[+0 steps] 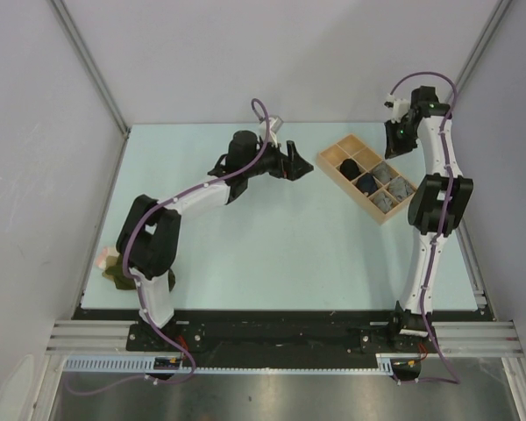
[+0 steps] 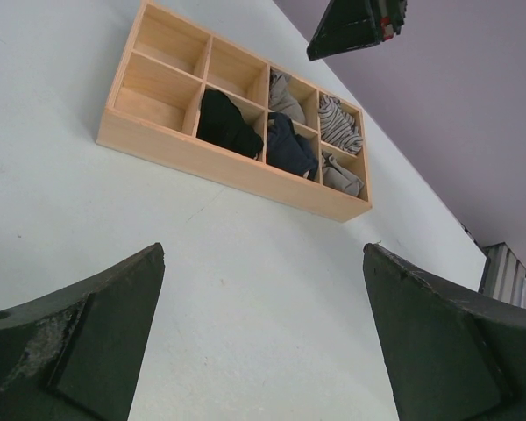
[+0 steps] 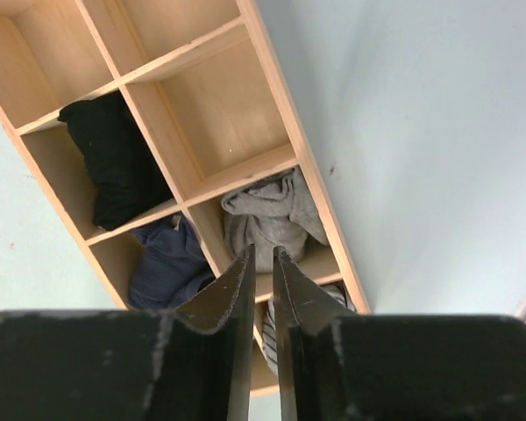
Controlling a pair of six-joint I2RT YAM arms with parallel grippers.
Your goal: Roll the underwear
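Observation:
A wooden divided box (image 1: pixel 324 162) stands at the back right, holding black (image 3: pixel 123 158), navy (image 3: pixel 167 263), grey (image 3: pixel 267 224) and striped grey garments (image 2: pixel 337 123), each bunched in its compartment; some compartments are empty. My left gripper (image 1: pixel 294 162) stands open left of the box, nothing between its fingers. My right gripper hangs over the box's back right edge, fingertips close together; I see no item clearly between them. At the table's front left lie olive and pale pink cloths (image 1: pixel 123 272), partly hidden by the left arm.
The white table (image 1: pixel 289 254) is otherwise clear through the middle and front. Walls stand close behind and at both sides of it.

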